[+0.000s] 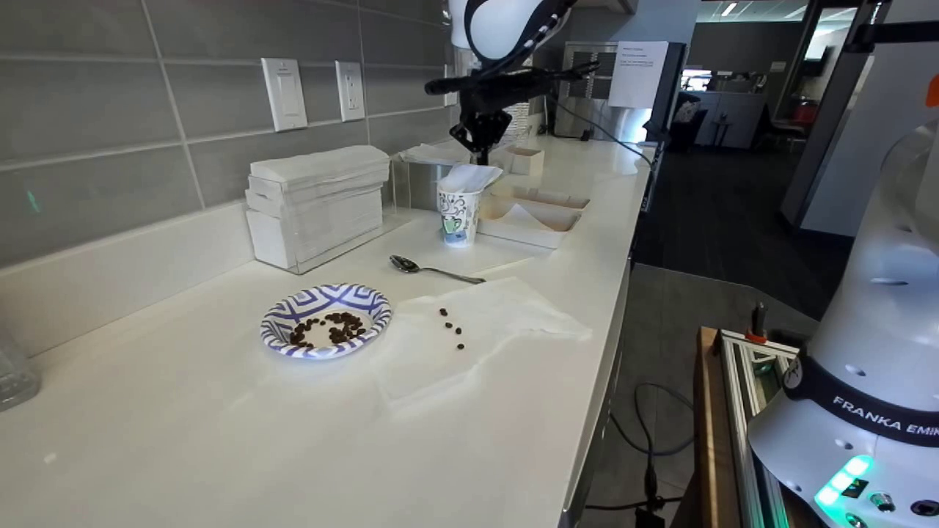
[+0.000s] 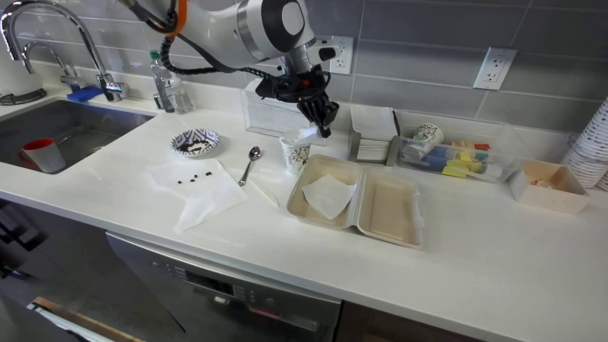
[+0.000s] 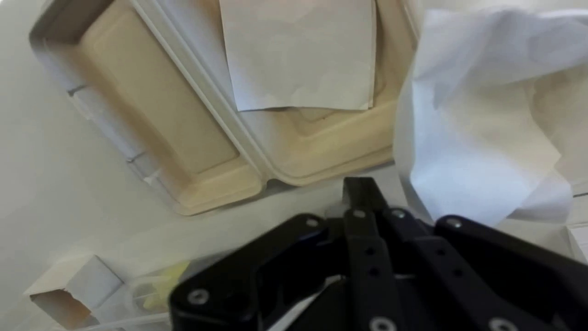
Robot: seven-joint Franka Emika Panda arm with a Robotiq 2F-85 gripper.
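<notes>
My gripper is shut, and nothing shows between its fingers. In exterior view 2 it hangs down [image 2: 325,132] just beside the top of a patterned paper cup [image 2: 296,157]. A crumpled white napkin [image 2: 305,136] sticks out of the cup's mouth; in the wrist view this napkin [image 3: 479,149] spreads to the right of the fingertips. Whether fingers and napkin touch, I cannot tell. Exterior view 1 shows the cup [image 1: 458,220] upright on the counter, with the gripper [image 1: 481,158] above it at its far side.
An open takeout box [image 2: 390,206] holds a folded napkin [image 2: 329,195]. A spoon [image 2: 249,165], a flat napkin [image 2: 196,196] with several dark beans and a bowl [image 2: 194,142] of beans lie toward the sink. Napkin holders [image 2: 373,134] and a clear bin [image 2: 456,159] line the wall.
</notes>
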